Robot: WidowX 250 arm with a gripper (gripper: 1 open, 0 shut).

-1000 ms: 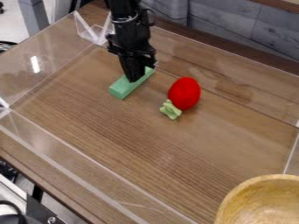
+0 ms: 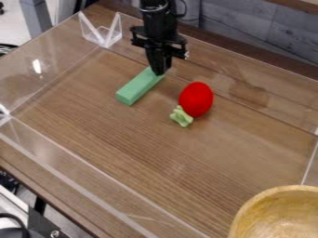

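My gripper [image 2: 155, 67] is at the top centre, its dark fingertips pointing down at the upper end of a green bar [image 2: 139, 87] that lies diagonally on the wooden table. The fingers look shut, with nothing seen between them. Right of the bar lie a red oval object [image 2: 195, 98] and a small pale green piece [image 2: 183, 115], touching or nearly so.
A clear plastic object [image 2: 99, 30] stands at the back left. A yellow bowl [image 2: 276, 214] sits at the bottom right. The middle and front of the table [image 2: 125, 167] are clear.
My gripper and arm have moved back and to the right, toward the top of the view. The green bar has shifted little, if at all.
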